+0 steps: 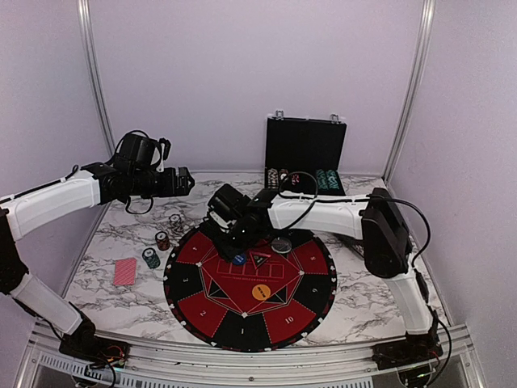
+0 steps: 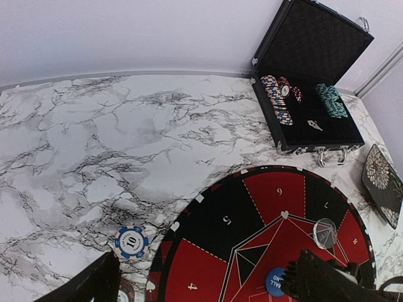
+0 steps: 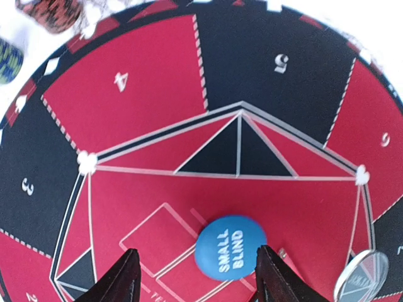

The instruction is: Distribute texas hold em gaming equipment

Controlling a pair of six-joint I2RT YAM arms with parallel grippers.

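The round poker mat (image 1: 202, 307) lies mid-table with a blue small blind button (image 3: 230, 247), an orange button (image 1: 261, 293) and a clear disc (image 1: 281, 244). My right gripper hangs over the mat just before the blue button, its fingers apart, nothing seen between them. My left gripper (image 1: 177, 182) is open in the air above the back left. Chip stacks (image 1: 162, 240) and a red card deck (image 1: 124, 272) sit left of the mat. The open black case (image 1: 305, 141) at the back holds chips in rows.
A dark patterned object (image 2: 382, 185) lies right of the mat, partly hidden by my right arm in the top view. The marble table (image 2: 113, 157) is clear at the back left and front right. Walls bound both sides and the back.
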